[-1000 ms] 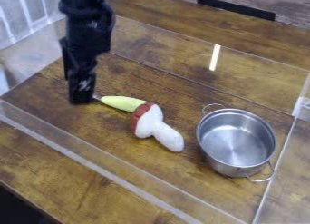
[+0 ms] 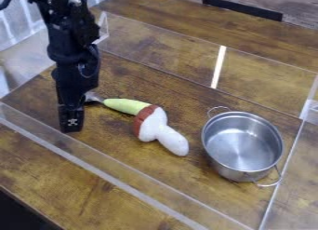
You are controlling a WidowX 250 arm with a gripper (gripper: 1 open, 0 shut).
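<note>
My gripper (image 2: 72,118) is low over the wooden table at the left, its dark fingers open beside a small metal utensil that is partly hidden behind it. The utensil's pale green handle lies to the right, touching or very near a red-and-white mushroom-like toy (image 2: 162,131). A steel pot (image 2: 241,144) with two wire handles stands on the right.
The wooden table (image 2: 125,192) is clear at the front and at the back right. Clear transparent edging runs along the left and across the front and right of the work area.
My gripper has come down from higher up and now stands low at the left of the green handle. The utensil, toy and pot have not moved.
</note>
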